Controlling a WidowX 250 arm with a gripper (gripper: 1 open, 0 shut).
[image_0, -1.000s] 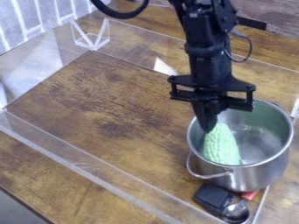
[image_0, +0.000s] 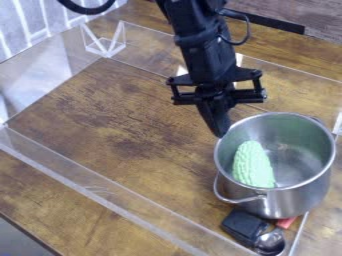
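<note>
The black gripper (image_0: 218, 118) hangs in the camera view just up and left of a steel pot (image_0: 301, 150) on the wooden table. It looks shut, with nothing seen between its fingers. Inside the pot lies a pale green, bumpy object like a corn cob (image_0: 253, 165), apart from the gripper.
A black block (image_0: 243, 226), a metal spoon (image_0: 270, 242) and a small red item (image_0: 286, 222) lie in front of the pot. Clear plastic walls edge the work area. The table (image_0: 107, 120) is bare to the left. A white item sits behind the arm.
The arm has risen from over the green object in the pot and moved left, to beside the pot's upper left rim. The green object remains in the pot.
</note>
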